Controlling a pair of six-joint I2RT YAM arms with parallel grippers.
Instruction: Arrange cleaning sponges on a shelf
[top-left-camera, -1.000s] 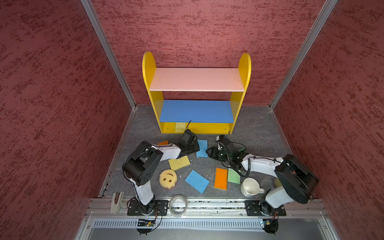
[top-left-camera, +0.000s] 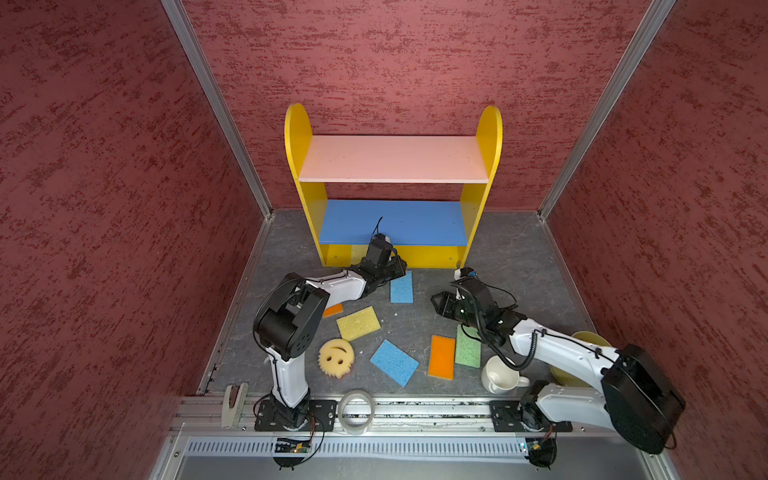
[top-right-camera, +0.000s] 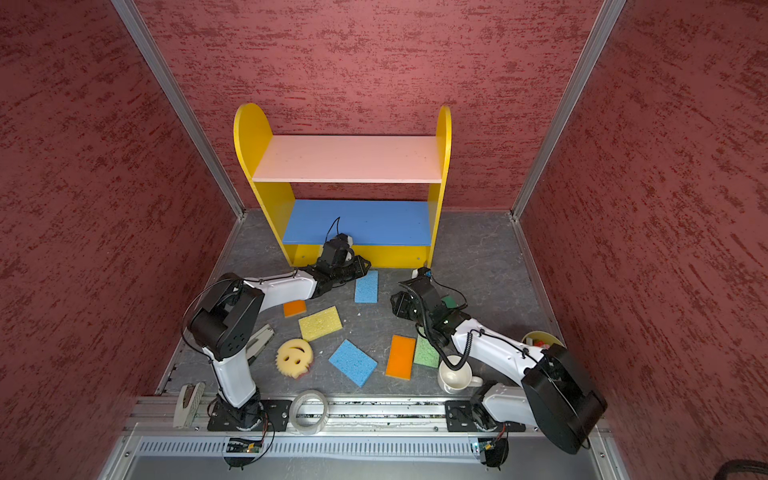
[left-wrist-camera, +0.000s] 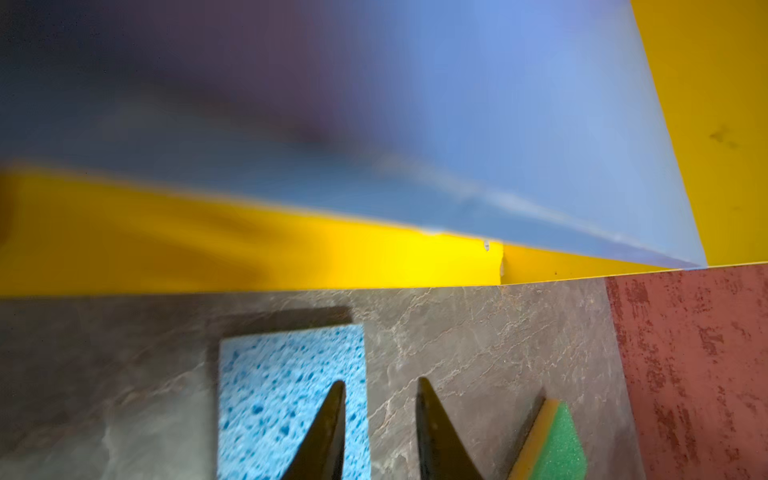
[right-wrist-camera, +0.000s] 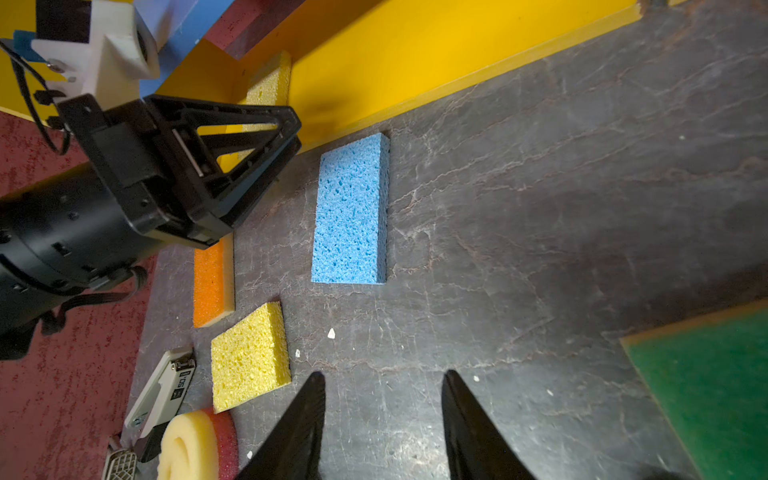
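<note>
A blue sponge (top-left-camera: 401, 289) lies flat on the floor just before the yellow shelf unit with pink and blue boards (top-left-camera: 392, 222). Above it, near the blue board, my left gripper stands part open, nothing seen between its fingers. My right gripper is open and empty over bare floor, right of that sponge. A yellow sponge (right-wrist-camera: 257, 89) stands inside the bottom compartment at the left, partly hidden. Loose yellow (top-left-camera: 357, 323), blue (top-left-camera: 393, 361), orange (top-left-camera: 441, 356) and green (top-left-camera: 468, 352) sponges lie nearer the front; another orange sponge (top-right-camera: 294, 308) is partly covered by the left arm.
A smiley sponge (top-left-camera: 336, 357), a stapler (right-wrist-camera: 160, 396), a tape ring (top-left-camera: 355, 412), a white cup (top-left-camera: 500, 374) and a yellow bowl (top-right-camera: 544, 340) sit around the arms. The middle floor is partly clear.
My left gripper has moved back and up toward the shelf. The blue sponge has shifted slightly toward the shelf and straightened. The right arm has drawn back to the right.
</note>
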